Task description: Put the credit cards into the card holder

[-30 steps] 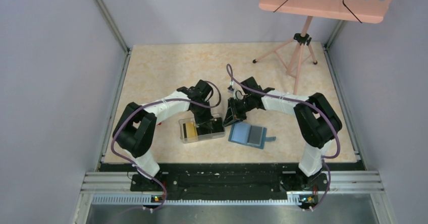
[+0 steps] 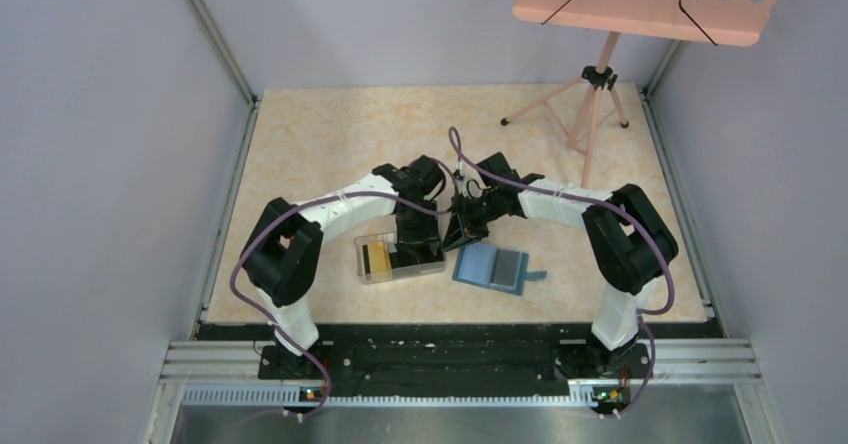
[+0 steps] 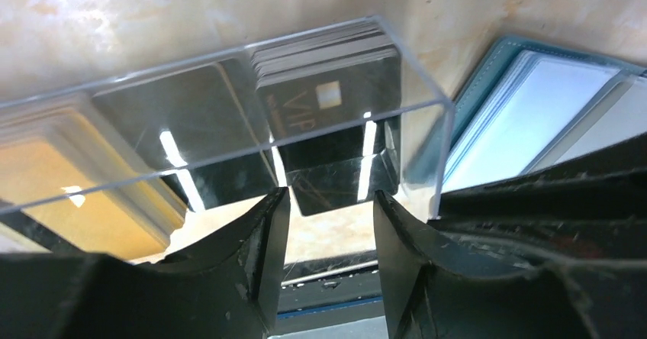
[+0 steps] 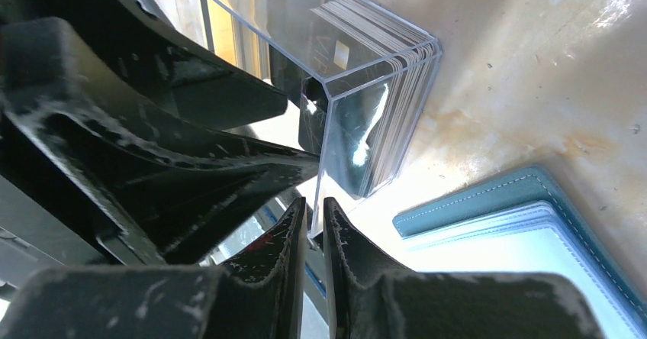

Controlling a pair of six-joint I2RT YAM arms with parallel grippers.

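Note:
A clear acrylic box (image 2: 366,276) holds upright cards, including yellow ones (image 3: 99,186), several dark ones and a stack marked VIP (image 3: 328,95). My open left gripper is over its right end. My right gripper is shut on the box's right-hand edge. The blue card holder (image 2: 516,288) lies right of the box, with pale sleeves (image 3: 534,110) showing.
A pink music stand (image 2: 600,54) stands at the back right. The back left of the table (image 2: 310,124) is clear. The two arms are very close together at the middle.
The right arm looks unchanged.

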